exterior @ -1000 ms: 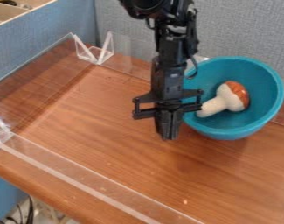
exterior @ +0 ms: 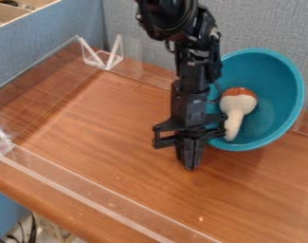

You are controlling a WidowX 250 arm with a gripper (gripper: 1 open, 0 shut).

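Observation:
My black gripper [exterior: 190,154] hangs low over the wooden table at the centre-right, shut, with nothing visible between its fingers. Just behind and right of it stands a teal bowl [exterior: 280,85], partly hidden by the arm. Inside the bowl lies a white object with an orange-red rounded end [exterior: 240,102], like a toy mushroom, its narrow white part pointing toward the front.
The wooden table [exterior: 105,152] is clear to the left and front. Clear plastic edging with white brackets [exterior: 100,55] runs along its left side and back. A grey padded wall rises behind.
My gripper has moved slightly right and down. The bowl has shifted a little, and the mushroom-like object in it has swung from lying sideways to pointing toward the front.

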